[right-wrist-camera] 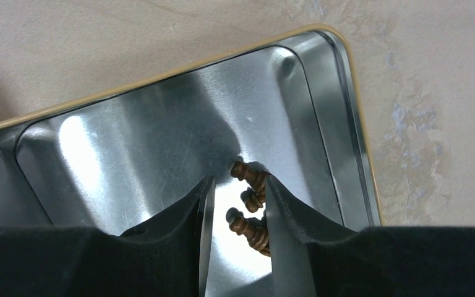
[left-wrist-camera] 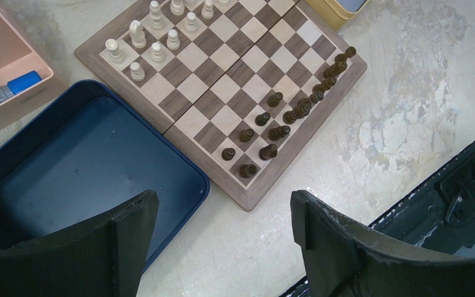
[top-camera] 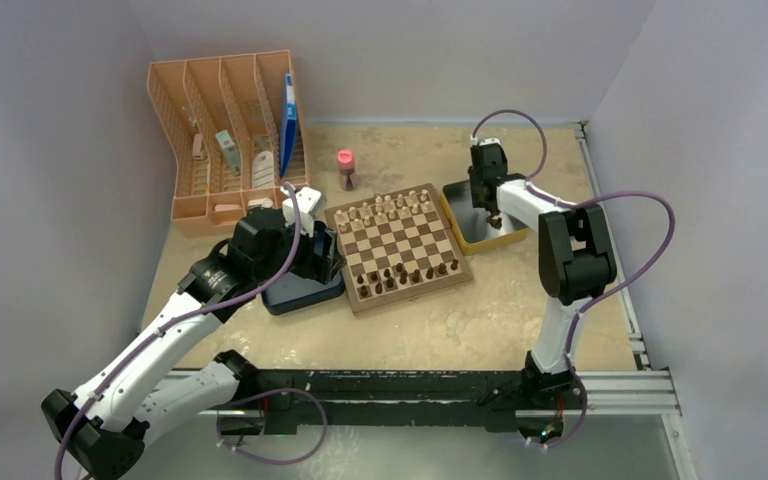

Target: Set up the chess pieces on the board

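The wooden chessboard (top-camera: 396,243) carries white pieces along its back rows and dark pieces along its front rows. My left gripper stands open above the dark blue tray (left-wrist-camera: 80,167) and the board's left corner, with nothing between its fingers. My right gripper is over the yellow-rimmed metal tray (right-wrist-camera: 130,148), its fingers partly apart. Several dark pieces (right-wrist-camera: 250,232) lie tipped over in that tray, just beneath and between the right fingertips; I cannot tell whether any is touched.
An orange plastic divided organizer (top-camera: 180,100) stands at the back left, and a pink-lidded shaker (top-camera: 346,170) behind the board. The front right of the table (top-camera: 520,320) is clear, and walls bound the sides and back.
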